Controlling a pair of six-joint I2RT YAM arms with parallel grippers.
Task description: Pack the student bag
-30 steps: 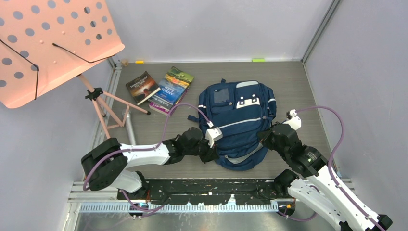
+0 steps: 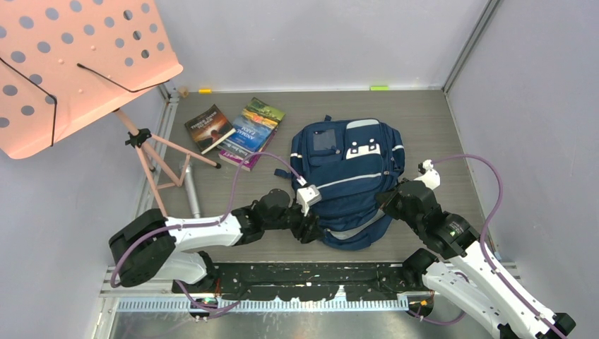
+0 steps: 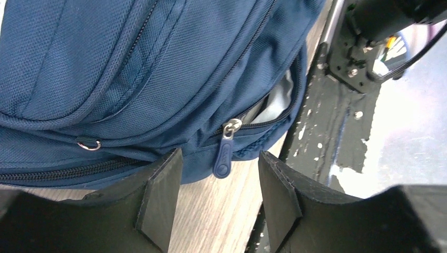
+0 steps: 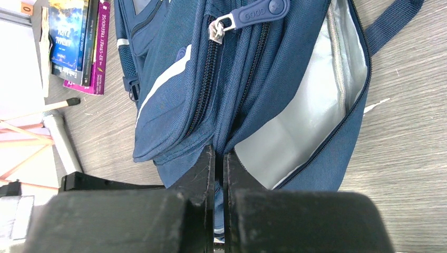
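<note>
A navy backpack (image 2: 353, 176) lies on the wooden floor, its main zip partly undone so that the pale lining (image 4: 295, 132) shows in the right wrist view. My right gripper is shut on a fold of the bag's fabric beside that opening. By the bag's lower left edge, my left gripper stands open. A zipper pull (image 3: 223, 158) hangs between its fingers in that view, apart from both. Left of the bag are a dark book (image 2: 210, 128) and a stack of books with a blue one (image 2: 247, 133) among them.
A pink perforated stand (image 2: 85, 60) on a tripod (image 2: 173, 152) fills the left side. A grey cylinder (image 2: 191, 191) lies near its legs. Bare floor shows right of the bag.
My left arm has shifted slightly left, and its gripper has turned a little near the bag's lower edge. The right arm and the bag stay nearly still.
</note>
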